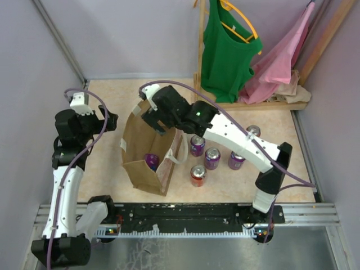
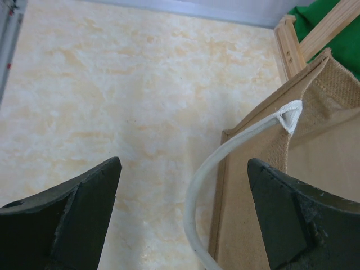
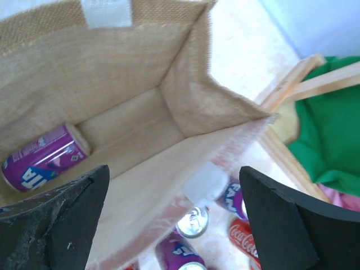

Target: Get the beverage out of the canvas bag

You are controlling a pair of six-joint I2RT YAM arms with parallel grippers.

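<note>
The canvas bag (image 1: 136, 147) stands open-topped left of the table's middle. One purple can (image 3: 46, 157) lies on its side at the bottom of the bag, also seen from above (image 1: 152, 161). Over the bag's far part hangs my right gripper (image 1: 153, 121), open, with nothing between its fingers. My left gripper (image 1: 109, 118) is open and empty too, just outside the bag's left side. In the left wrist view a white handle (image 2: 197, 197) arches from the bag's edge between the fingers without being gripped.
Right of the bag stand several cans, among them a purple one (image 1: 212, 158) and a red one (image 1: 197, 175). My right arm covers part of that area. A wooden rack (image 1: 253, 106) with a green top (image 1: 228, 56) and pink cloth (image 1: 275, 67) is behind.
</note>
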